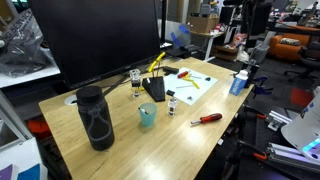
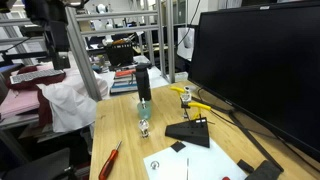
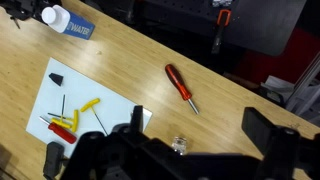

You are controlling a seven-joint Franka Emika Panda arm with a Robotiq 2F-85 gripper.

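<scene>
My gripper stands open above the table, with nothing between its wide-spread fingers. Below it, in the wrist view, a screwdriver point(image 3: 178, 82) with a red and black handle lies on the bare wood. The same screwdriver point(image 1: 207, 119) is near the front edge in exterior view 1. A small clear item point(image 3: 179, 144) is partly visible between the fingers in the wrist view, well below them. A teal cup point(image 1: 148, 115) and a small whitish bottle-like item point(image 1: 171, 104) are left of the screwdriver in exterior view 1.
A tall black cylinder point(image 1: 96, 117) stands at the table's left. White paper point(image 3: 105, 107) carries small red, yellow and black tools. A water bottle point(image 3: 68, 22) is near the edge. The large monitor point(image 2: 260, 70) stands along the back. Bare wood surrounds the screwdriver.
</scene>
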